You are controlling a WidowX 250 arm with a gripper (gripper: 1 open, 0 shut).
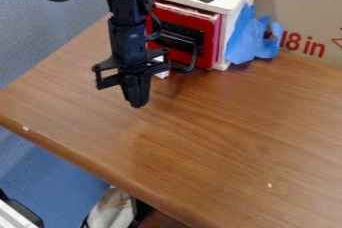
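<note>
My black gripper (136,90) hangs low over the wooden table (201,162), in front of a red toy oven (201,30) with a white top and a black panel on it. Its fingertips point down; whether they are apart or together is unclear. A small white object, mostly hidden behind the gripper, shows at the oven's lower left.
A crumpled blue plastic piece (250,42) lies right of the oven against a cardboard sheet (307,12). The right and front of the table are clear. The table's left edge borders a blue-grey floor.
</note>
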